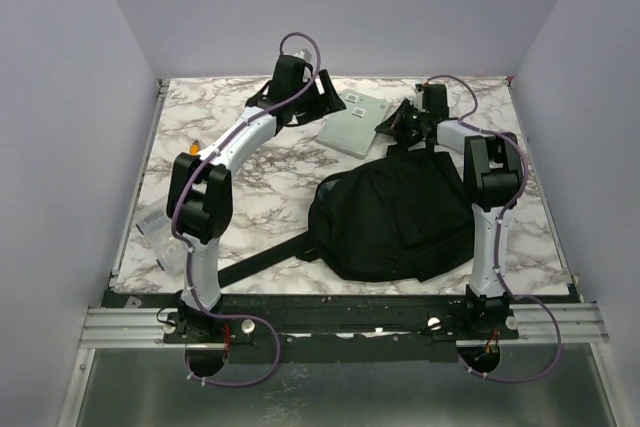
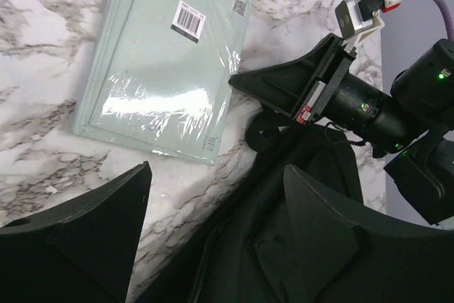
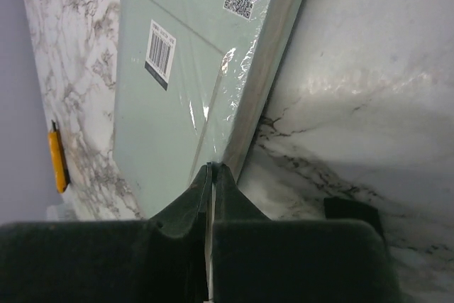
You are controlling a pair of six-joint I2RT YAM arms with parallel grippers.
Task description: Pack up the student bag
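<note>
A pale green book (image 1: 354, 129) in shiny wrap lies flat on the marble table, slightly turned, barcodes facing up. At its right edge is my right gripper (image 1: 386, 132). In the right wrist view its fingertips (image 3: 221, 172) meet, with nothing between them, and the book (image 3: 170, 97) lies outside them against the tips. To the book's left my left gripper (image 1: 338, 105) stands open and empty, its fingers (image 2: 106, 221) wide apart above the table. The black bag (image 1: 400, 212) lies limp at the front right; its opening is hard to make out.
An orange pen-like item (image 3: 58, 157) lies far left, partly behind the left arm in the top view. Near the left edge rests a clear pouch (image 1: 160, 237). A bag strap (image 1: 265, 259) trails to the left. Middle-left table is bare.
</note>
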